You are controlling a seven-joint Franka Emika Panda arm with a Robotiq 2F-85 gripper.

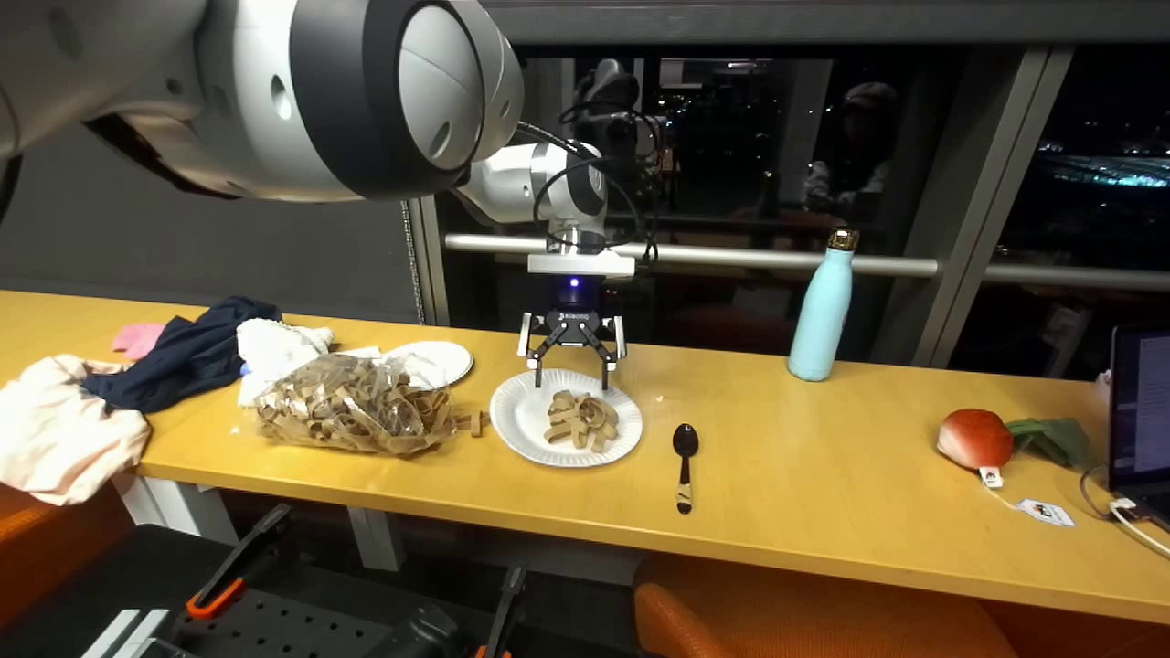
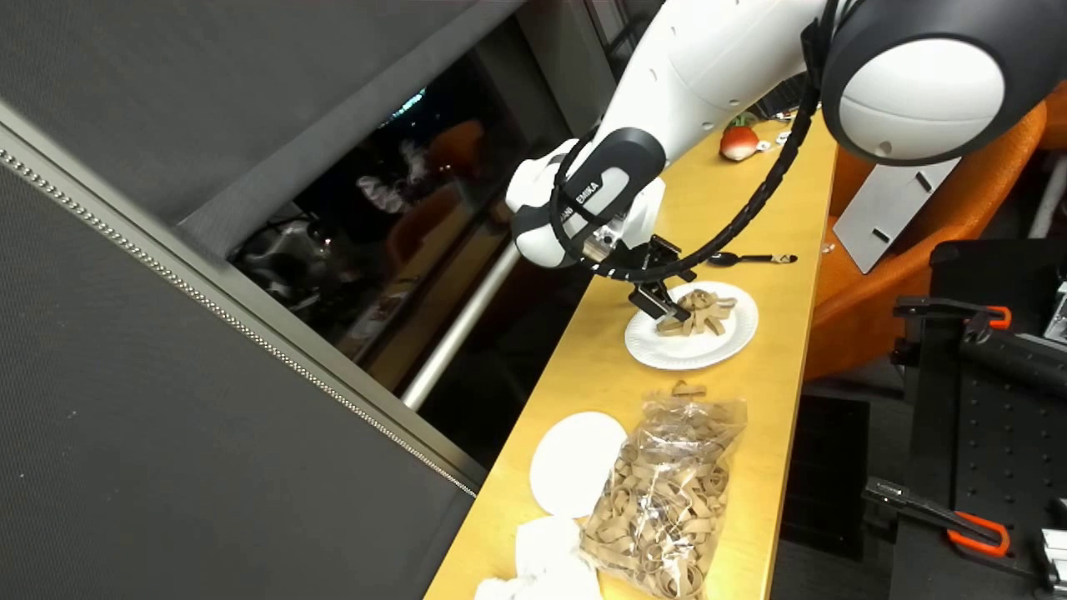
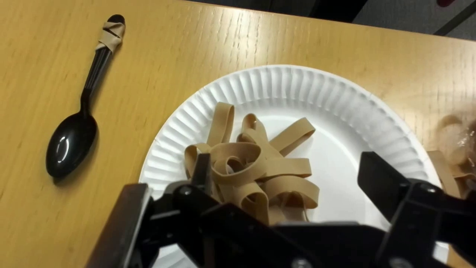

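Over the back part of a white paper plate (image 1: 515,422) hangs my gripper (image 1: 571,384), open, its fingers wide apart and nothing between them. A heap of tan rubber bands (image 1: 581,421) lies on that plate, just in front of the fingertips in exterior view 1. In the wrist view the heap (image 3: 250,165) sits toward the left finger (image 3: 203,172), while the right finger (image 3: 379,183) is above bare plate. To the right of the plate rests a black spoon (image 1: 686,442), its handle wrapped with a tan band near the end (image 3: 111,35).
Left of the plate lies a clear bag of rubber bands (image 1: 356,406), with a second white plate (image 2: 575,465) and cloths (image 1: 186,356) beyond. A light blue bottle (image 1: 823,313) stands at the back right. Table right of the spoon is clear up to a red plush vegetable (image 1: 973,438).
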